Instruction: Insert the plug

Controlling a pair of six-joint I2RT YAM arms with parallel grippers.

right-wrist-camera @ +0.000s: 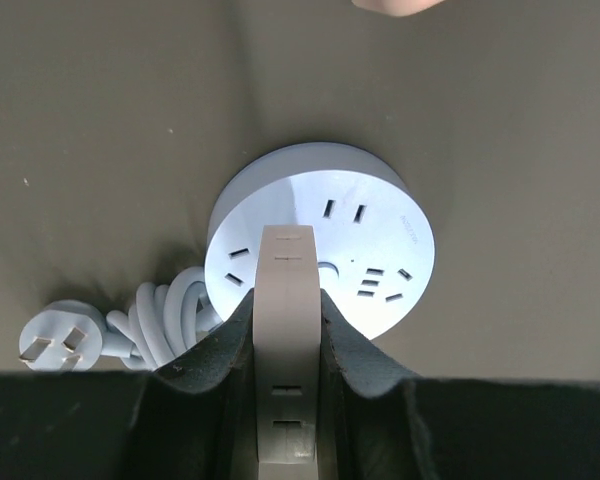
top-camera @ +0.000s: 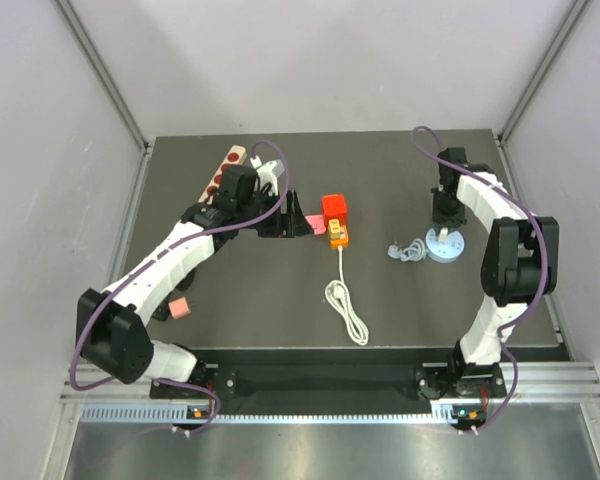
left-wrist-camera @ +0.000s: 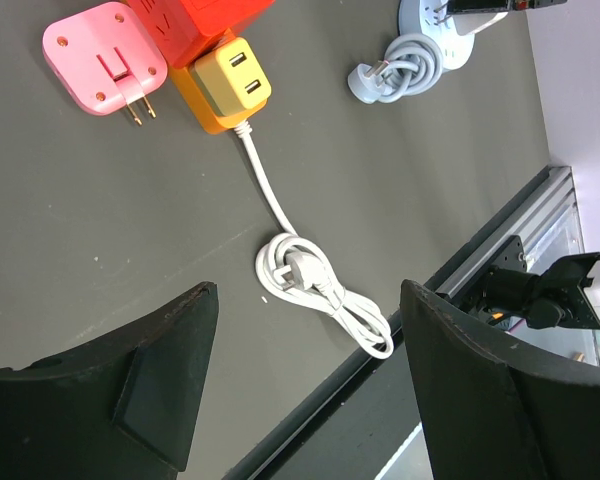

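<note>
My right gripper (top-camera: 442, 222) is shut on a pale plug (right-wrist-camera: 286, 340) directly above the round white socket (right-wrist-camera: 375, 240) at the table's right; whether it touches the socket I cannot tell. The socket's slots show around it, and its coiled cord with a plug (right-wrist-camera: 62, 335) lies to the left. My left gripper (top-camera: 290, 225) stands open over the middle-left, near a pink plug adapter (left-wrist-camera: 90, 55) and an orange adapter (left-wrist-camera: 220, 95) with a white cord, with nothing between its fingers.
A red block (top-camera: 334, 205) sits behind the orange adapter. A coiled white cord (top-camera: 345, 310) lies front middle, a wooden strip (top-camera: 225, 170) at back left, a pink block (top-camera: 179, 308) at front left. The back middle is clear.
</note>
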